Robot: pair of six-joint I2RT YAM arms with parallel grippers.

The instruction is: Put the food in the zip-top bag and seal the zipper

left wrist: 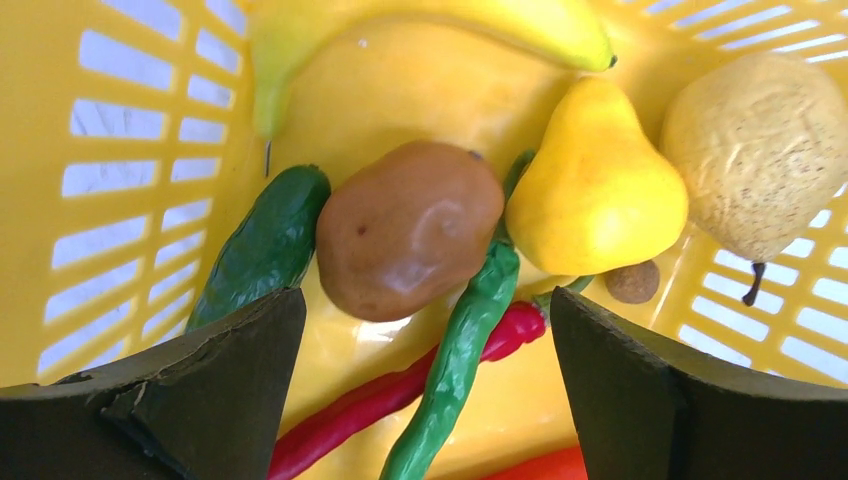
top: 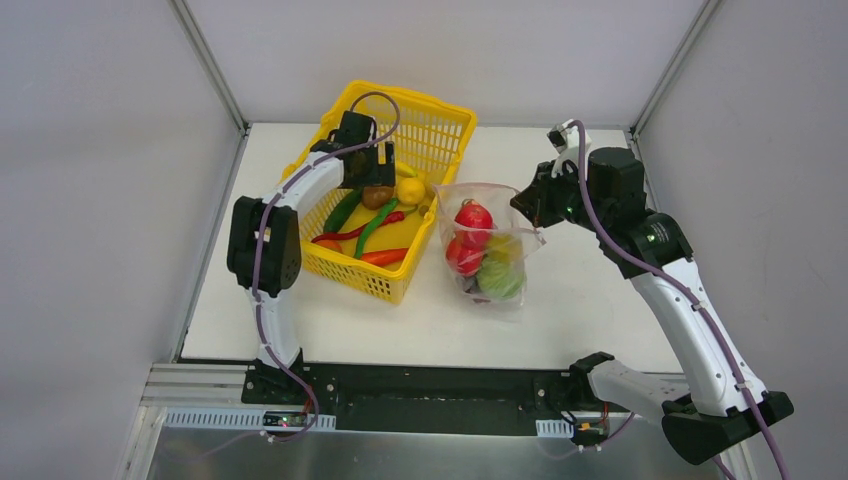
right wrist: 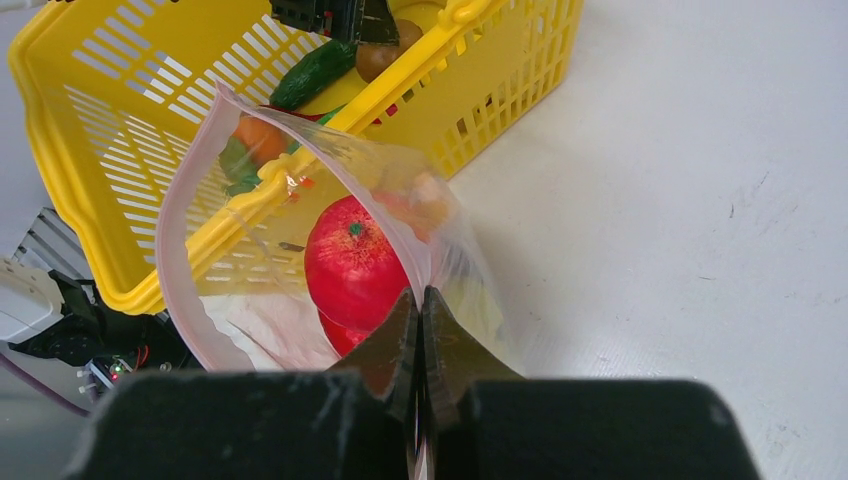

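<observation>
My left gripper hangs open over the brown potato [left wrist: 410, 225] in the yellow basket [top: 420, 110], amid a cucumber [left wrist: 250, 250], green chili [left wrist: 460, 350], red chili [left wrist: 360, 410], banana [left wrist: 500, 20], yellow pear [left wrist: 595, 190] and pale round fruit [left wrist: 755, 150]. The clear zip bag [top: 478, 310] stands open right of the basket, holding red produce [right wrist: 355, 260], green and yellow items. My right gripper is shut on the bag's rim at its right side.
White table surface [top: 580, 310] is clear in front and right of the bag. The basket's near right wall lies close beside the bag. Side walls and a back wall enclose the table.
</observation>
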